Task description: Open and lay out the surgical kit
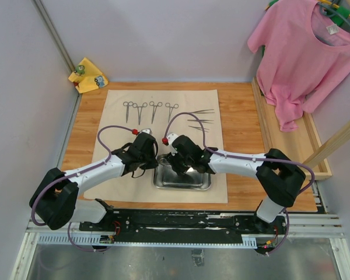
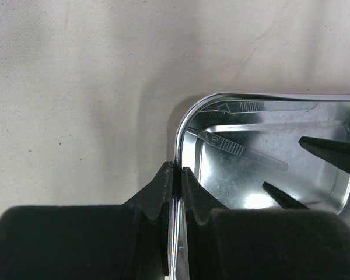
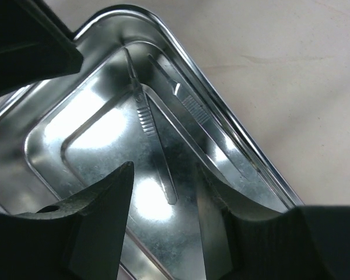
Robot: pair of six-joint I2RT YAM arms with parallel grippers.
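A steel tray [image 1: 192, 184] lies on the beige cloth [image 1: 114, 186]; my left gripper is shut on its left rim. Two scalpel handles lie inside, one [image 3: 154, 149] nearer the middle, the other [image 3: 201, 122] along the edge. My right gripper hangs over the tray, fingers apart, nothing between them, the scalpel handle below the gap. At the back of the cloth lie several scissor-like clamps [image 1: 154, 106] in a row, with several tweezers [image 1: 199, 121] to their right.
A pink shirt [image 1: 291, 64] hangs at the back right over a wooden rack [image 1: 312, 143]. A yellow printed cloth [image 1: 88, 76] sits at the back left. The wooden table [image 1: 245, 116] shows bare around the cloth.
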